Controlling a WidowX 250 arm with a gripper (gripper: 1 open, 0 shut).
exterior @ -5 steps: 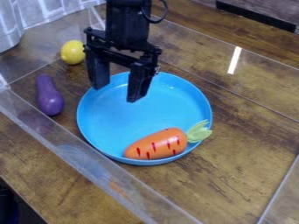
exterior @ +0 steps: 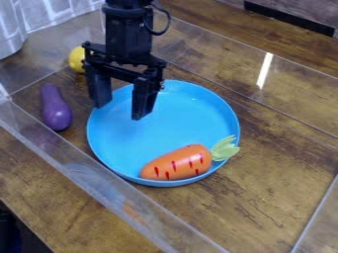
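The black gripper [exterior: 125, 93] hangs over the upper left of a blue plate [exterior: 145, 133], open, with no object visible between its fingers. An orange toy carrot [exterior: 177, 161] with a pale green top lies at the plate's lower right. A purple toy eggplant [exterior: 55, 109] lies on the wood to the left of the plate. A yellow object [exterior: 75, 59], partly hidden by the gripper, sits behind it on the left.
The wooden surface [exterior: 271, 138] is clear to the right of the plate. A transparent wall or edge [exterior: 79, 188] crosses the lower left, and pale clutter stands at the top left corner.
The gripper has moved slightly left, now covering more of the yellow object. The plate, carrot and eggplant are unmoved.
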